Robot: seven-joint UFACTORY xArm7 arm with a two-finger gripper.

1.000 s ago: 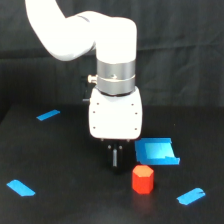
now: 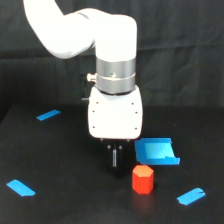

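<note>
The white arm reaches down from the top centre, its gripper [image 2: 114, 154] low over the black table, the dark fingertips hard to make out. A red hexagonal block [image 2: 143, 180] sits a little to the right and nearer the front. Behind that block is a light blue piece with darker blue edges, just to the right of the gripper. Whether the fingers hold anything cannot be seen.
Flat blue pieces lie at the back left [image 2: 49, 114], front left [image 2: 21, 188] and front right [image 2: 191, 196]. The table between the left pieces and the gripper is clear.
</note>
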